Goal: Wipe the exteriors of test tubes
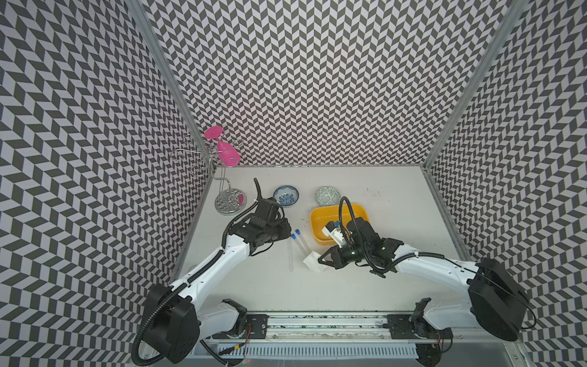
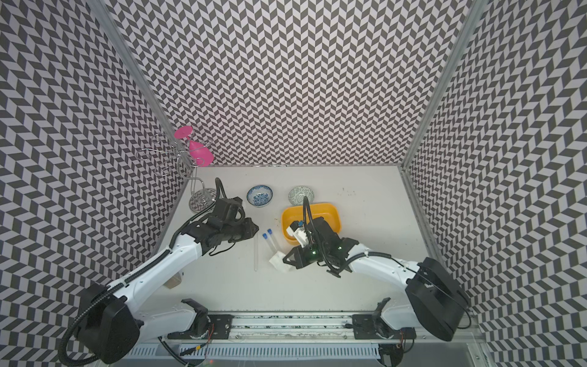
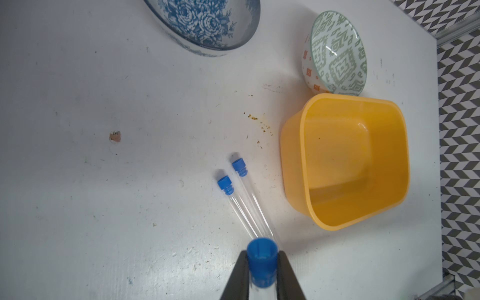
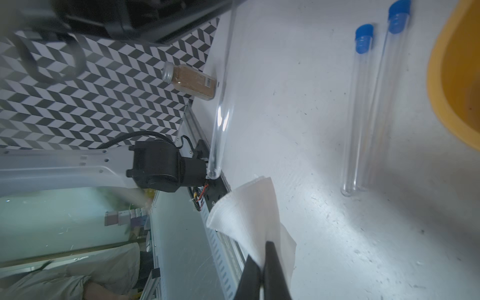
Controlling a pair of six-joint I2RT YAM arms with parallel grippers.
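Observation:
My left gripper is shut on the blue cap of a clear test tube (image 4: 223,107), which hangs down below it. My right gripper is shut on a white cloth (image 4: 252,212) that fans out beyond the fingertips. In the right wrist view, the cloth is to the right of the hanging tube's lower end, with a small gap showing between them. Two more blue-capped tubes, a left one (image 3: 241,212) and a right one (image 3: 253,195), lie side by side on the table; the cloth covers their lower ends in the top left view.
An orange bin (image 3: 345,160) stands right of the lying tubes, empty inside. Behind are a blue floral bowl (image 1: 285,195) and a green patterned bowl (image 1: 327,195). A rack with pink items (image 1: 228,154) occupies the back left. The front table is clear but for a jar of brown contents at the left.

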